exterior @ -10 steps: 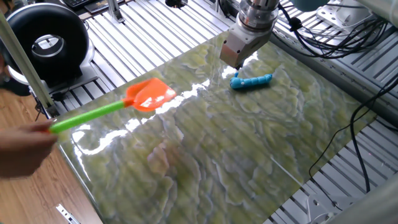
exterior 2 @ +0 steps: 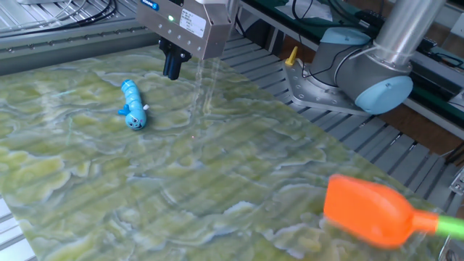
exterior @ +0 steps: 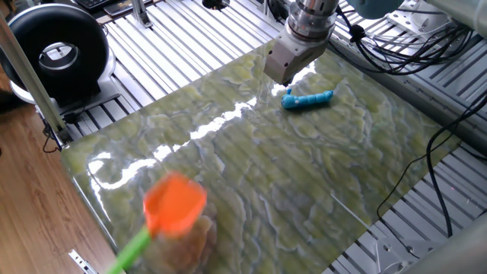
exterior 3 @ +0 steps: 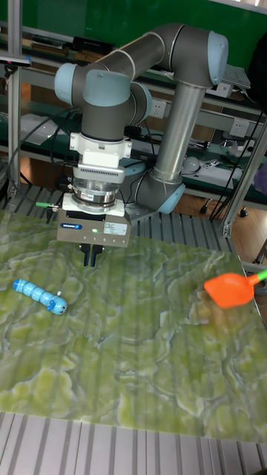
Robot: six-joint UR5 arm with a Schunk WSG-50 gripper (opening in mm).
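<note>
A blue segmented caterpillar toy (exterior: pixel 307 100) lies on the green marbled board, with its face end towards the camera in exterior view 2 (exterior 2: pixel 133 105). Above the board hangs my gripper (exterior 2: pixel 172 72), its black fingers close together and nothing visible between them. In exterior view 3 the gripper (exterior 3: pixel 92 261) is up and to the right of the caterpillar (exterior 3: pixel 39 297), apart from it. An orange shovel (exterior: pixel 175 204) with a green handle is held over the board from the side; no hand shows on it now.
The marbled board (exterior 3: pixel 150 372) is otherwise bare, with wide free room in its middle. Slatted metal surfaces (exterior: pixel 183 38) surround it. Black cables (exterior: pixel 437 164) run along the right side in exterior view 1, and a black ring-shaped object (exterior: pixel 84 34) stands at the left.
The shovel has swung from the board's left far side towards the camera in exterior view 1, and the hand on it has left the frame. My gripper has shifted very slightly; the caterpillar stays put.
</note>
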